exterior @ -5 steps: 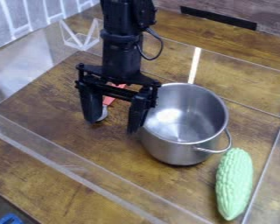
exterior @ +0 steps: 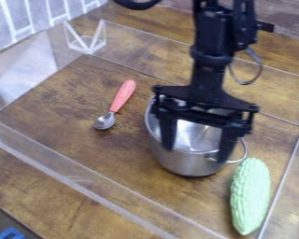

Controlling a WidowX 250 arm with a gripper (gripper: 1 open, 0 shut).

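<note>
My black gripper [exterior: 194, 134] hangs over the steel pot [exterior: 179, 161], its two fingers apart and hiding much of the pot's opening; whether anything is between or below them inside the pot is not clear. A spoon with a pink handle [exterior: 123, 96] lies on the wooden surface left of the pot. A pale green corn-shaped object [exterior: 249, 195] lies to the right front of the pot.
Clear plastic walls border the wooden work surface [exterior: 64, 131]. The area front-left of the pot is bare wood. A blue object [exterior: 7, 233] sits at the bottom left corner.
My gripper has moved right, from beside the pot's left to over it. The spoon, earlier mostly hidden behind the gripper, is now in plain view.
</note>
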